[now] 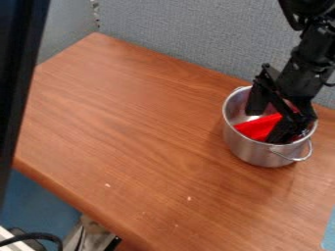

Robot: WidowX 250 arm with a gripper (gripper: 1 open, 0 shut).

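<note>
A steel pot (256,152) with side handles stands on the wooden table's right part (144,147). Inside it lies a red object (258,125). The black gripper (271,116) reaches down into the pot from the upper right, over and beside the red object. Its fingers partly cover the pot's interior, and I cannot see whether they are open or shut, or whether anything is between them.
A grey partition wall runs behind the table. A black vertical bar fills the left edge of the view. Cables lie at the bottom left. The left and middle of the tabletop are clear.
</note>
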